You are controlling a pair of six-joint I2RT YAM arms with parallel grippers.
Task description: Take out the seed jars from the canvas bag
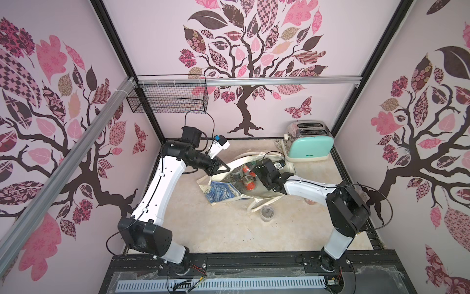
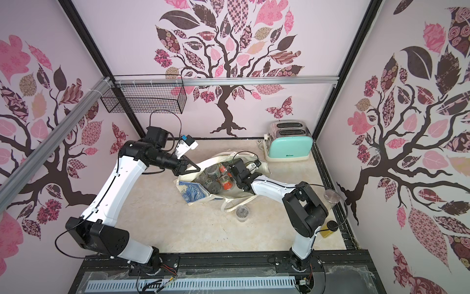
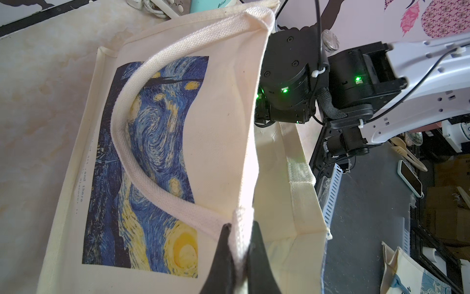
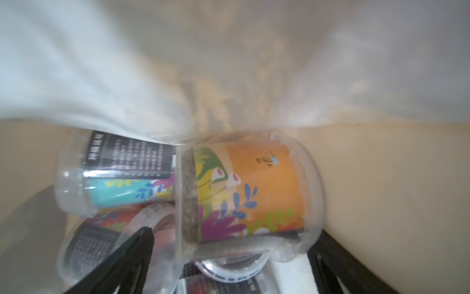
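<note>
An open cream canvas bag [image 1: 264, 196] with a Starry Night print [image 3: 146, 152] lies mid-table. At its left end my left gripper is shut on the white strap and edge. My right gripper reaches into the bag, open, its fingers either side of an orange-labelled seed jar [image 4: 249, 191]. A teal-labelled jar [image 4: 122, 171] and several other jars lie beside and below it. In the top views the right gripper's fingertips are hidden in the bag.
A clear jar [image 1: 266, 213] stands in front of the bag. A mint toaster [image 1: 308, 144] stands at the back right. More jars [image 2: 331, 197] are at the right edge. The table's front left is clear.
</note>
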